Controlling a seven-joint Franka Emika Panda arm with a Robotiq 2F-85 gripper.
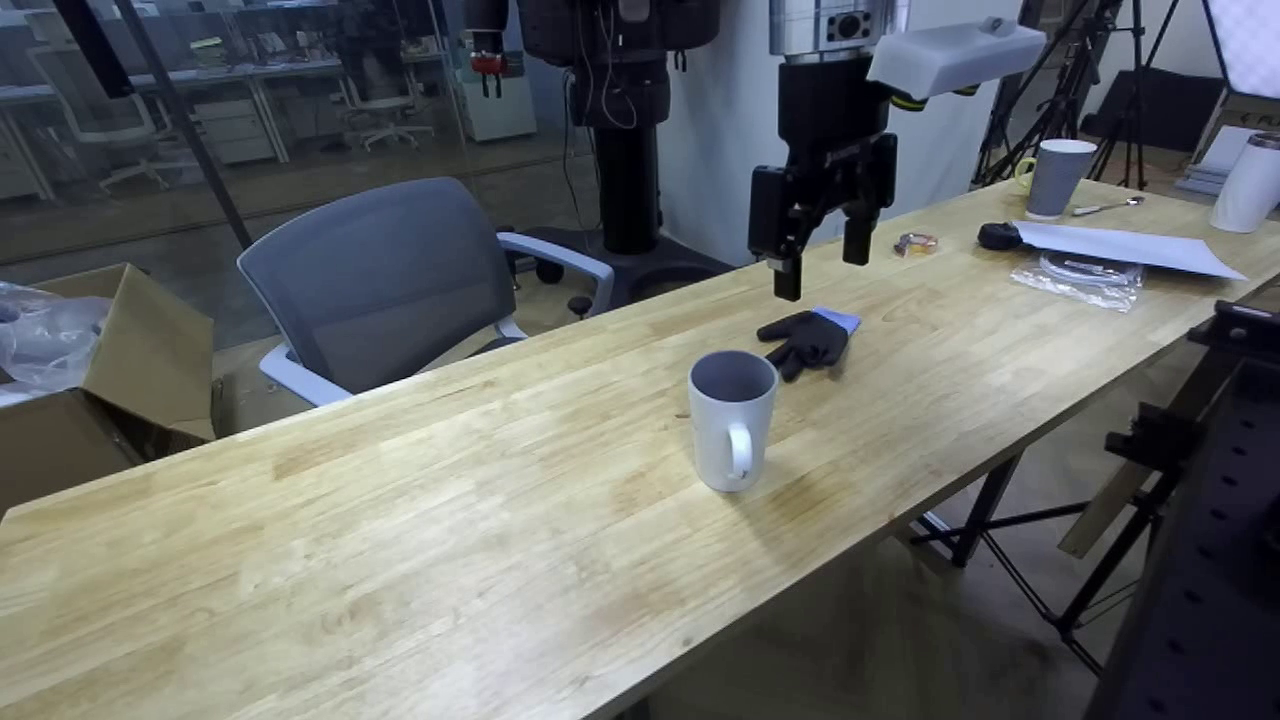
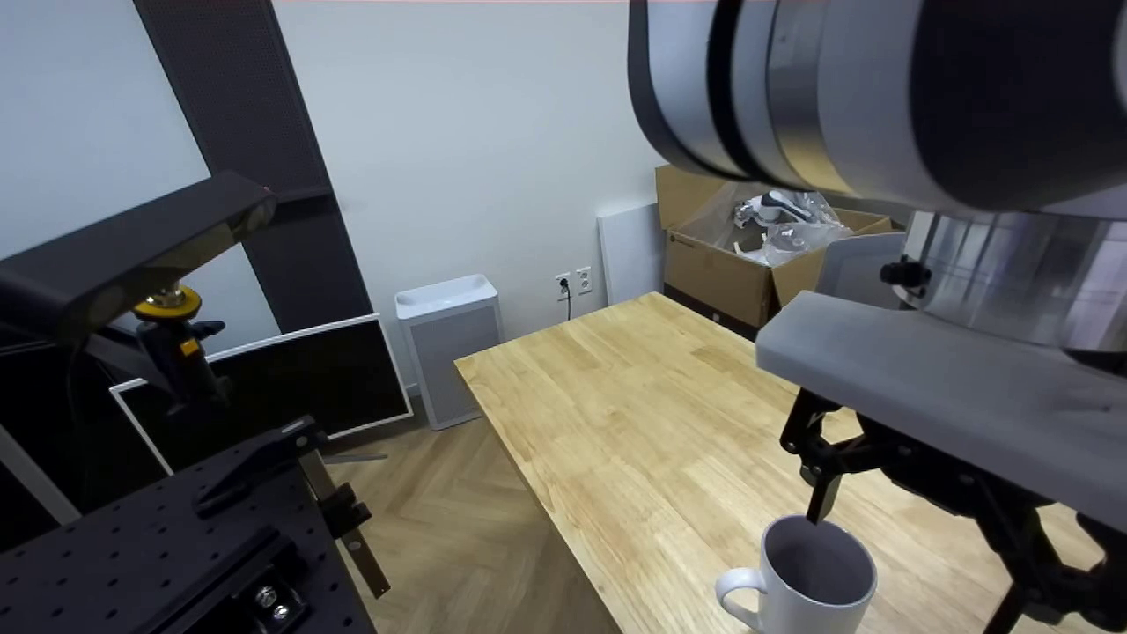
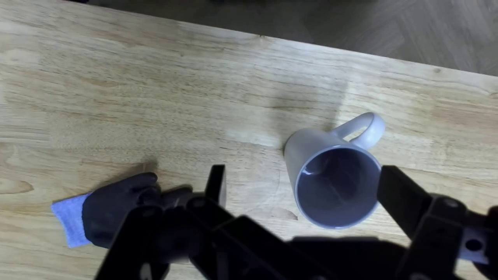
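Observation:
A pale grey mug with a dark inside stands upright on the wooden table, its handle toward the near edge. Behind it on the tabletop lies a black glove with a blue cuff. My gripper hangs in the air above and behind the mug, open and with nothing held. From the wrist, the mug shows between the two spread fingers, nearer the right one, and the glove is at lower left, partly covered by the gripper. The second exterior view also shows the mug, its base cut off.
Toward the table's far right end are a small packet, a plastic bag, white paper, a second mug and a white tumbler. A chair stands at the back edge. The left part of the table is clear.

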